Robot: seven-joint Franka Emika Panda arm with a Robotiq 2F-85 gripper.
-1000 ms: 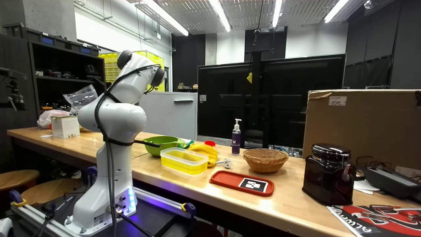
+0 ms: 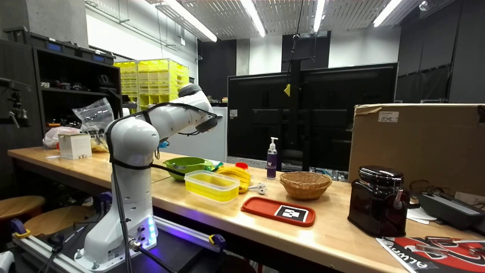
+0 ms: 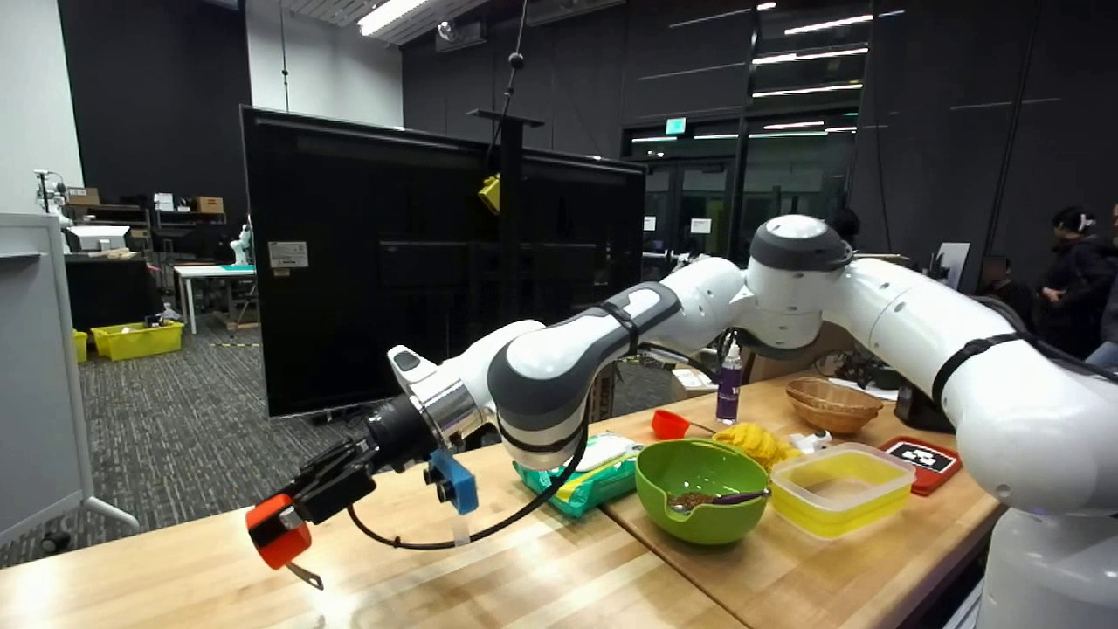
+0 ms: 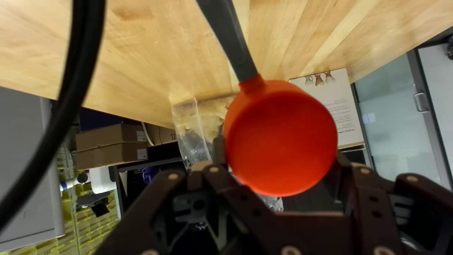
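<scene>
An orange-red scoop [image 3: 279, 531] with a dark grey handle is pinched in my gripper [image 3: 295, 507], over the bare left part of the table in exterior view 2. From the wrist, the scoop's round cup [image 4: 282, 140] fills the middle, its handle [image 4: 229, 38] pointing up the frame; the fingers sit on either side of the cup. Nothing shows inside the cup. Exterior view 1 hides the gripper behind the arm. A green bowl [image 3: 655, 477] holds brown bits and a dark-handled spoon [image 3: 728, 497].
A green-white packet [image 3: 587, 473], yellow-tinted tub [image 3: 838, 514], yellow cloth [image 3: 755, 445] and another red cup [image 3: 671, 425] surround the bowl. Farther along are a purple bottle [image 2: 271, 159], wicker basket [image 2: 305, 184], red tray [image 2: 263, 207] and dark canister [image 2: 377, 204].
In exterior view 1 the arm has swung to the right and leaned lower, its upper joint now nearer the grey panel. The table objects look unmoved.
</scene>
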